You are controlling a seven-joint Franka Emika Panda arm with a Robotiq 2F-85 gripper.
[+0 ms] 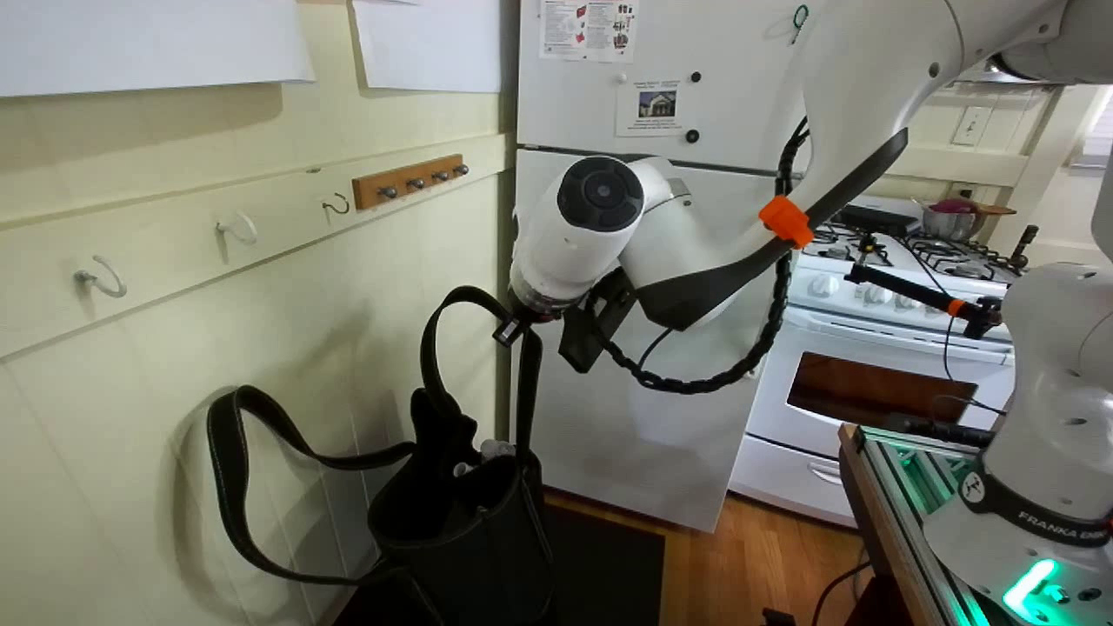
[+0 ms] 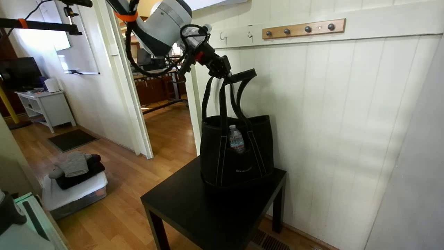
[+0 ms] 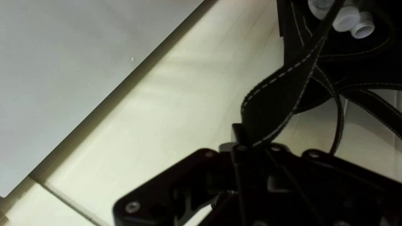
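A black tote bag (image 2: 260, 143) with white stitching sits at the wall end of a low black table (image 2: 179, 196); whether its base bears fully on the tabletop is hard to see. My gripper (image 2: 229, 75) is above it, shut on one handle strap (image 3: 277, 101), which rises taut from the bag in exterior view 1. The other strap (image 1: 231, 469) loops loosely out toward the wall. A clear bottle (image 2: 237, 139) sits in the bag's side pocket, and white bottle caps (image 3: 346, 18) show in the wrist view.
White hooks (image 1: 242, 229) and a wooden peg rack (image 1: 409, 182) line the wall above the bag. The fridge (image 1: 616, 438) stands close beside the gripper. The table's front part is bare.
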